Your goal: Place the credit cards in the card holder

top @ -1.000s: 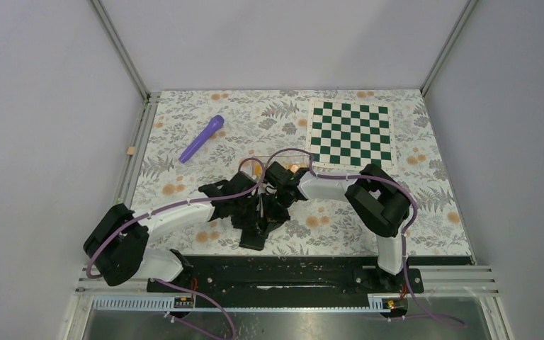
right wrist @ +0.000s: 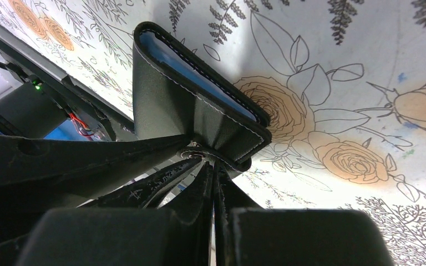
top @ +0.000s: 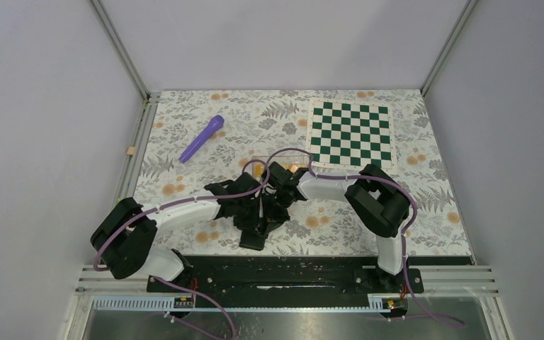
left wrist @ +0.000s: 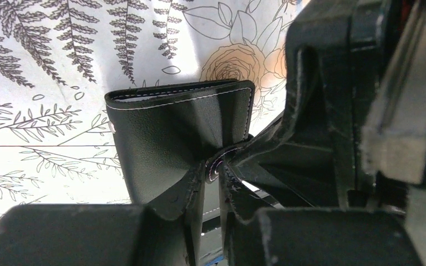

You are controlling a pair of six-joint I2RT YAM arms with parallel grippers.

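Observation:
The black card holder [top: 252,241] lies folded on the patterned tabletop near the front edge, a pale blue layer showing in its fold in the right wrist view. Its short strap [left wrist: 230,154] bends out from the side. My left gripper is at this strap, slightly open, a narrow gap between its fingers and the strap's end at the tips. Close against it, my right gripper is shut with its tips at the strap; whether strap is pinched there is hard to tell. No loose credit card can be made out.
Behind the grippers is a clear box [top: 299,161] with orange items, partly covered by the arms. A green-white checkerboard [top: 350,133] lies at the back right, a purple microphone-shaped object [top: 202,139] at the back left. The front right side of the table is clear.
The left arm has shifted slightly to the right, closer to the right gripper. The right arm and the card holder look unmoved.

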